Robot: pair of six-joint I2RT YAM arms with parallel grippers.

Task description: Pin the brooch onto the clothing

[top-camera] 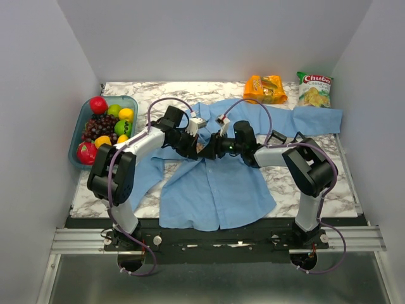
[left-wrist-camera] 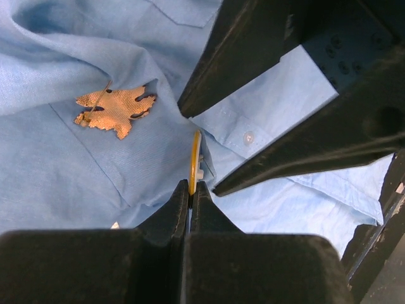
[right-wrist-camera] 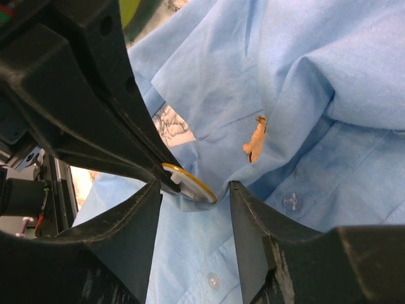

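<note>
A pale blue shirt [top-camera: 209, 196] lies spread on the table. In the left wrist view, my left gripper is shut on a thin disc [left-wrist-camera: 195, 158] with a yellow-gold rim, seen edge-on against the cloth. Small pale studs show on that disc's face in the right wrist view. My right gripper stands open, with a raised fold of shirt and the disc's edge between its fingertips. A gold leaf-shaped piece [left-wrist-camera: 115, 109] rests on the shirt nearby, apart from both grippers. Whether the disc's pin passes through the cloth cannot be seen.
A green basket of fruit [top-camera: 81, 126] stands at the left. Orange [top-camera: 266, 89] and green [top-camera: 314, 90] snack bags sit at the back right. A black object [top-camera: 286, 135] lies on the shirt's right sleeve. Both arms meet closely over the shirt.
</note>
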